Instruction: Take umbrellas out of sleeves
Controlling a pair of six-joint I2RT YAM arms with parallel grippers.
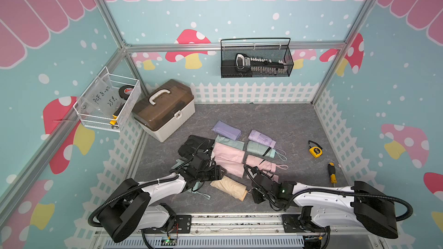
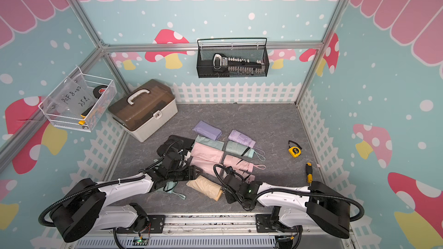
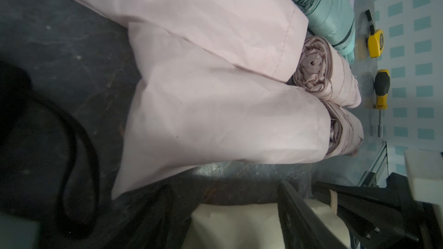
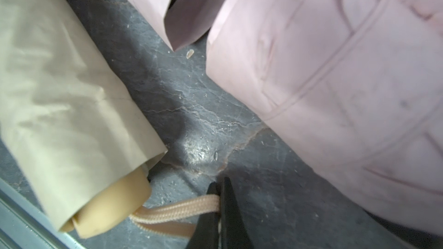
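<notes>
A cream sleeve [image 4: 60, 92] lies at the front middle of the table, the tan end of its umbrella [image 4: 115, 203] showing at the mouth. From that end runs a tan wrist strap [image 4: 180, 208], with my right gripper shut on its loop. My left gripper is open at the sleeve's other end; in the left wrist view the cream cloth shows between and below its fingers. Whether they touch it, I cannot tell. Pink umbrellas [image 1: 261, 162] lie bare beside flat pink sleeves [image 1: 228, 152], green [image 1: 260, 149] and lilac [image 1: 262, 137] ones behind.
Black items [image 1: 195, 146] and a teal strap [image 1: 200, 194] lie around my left arm. A toolbox [image 1: 164, 109] stands at the back left. At right are a tape measure [image 1: 315, 150] and a screwdriver [image 1: 331, 173]. The back right floor is clear.
</notes>
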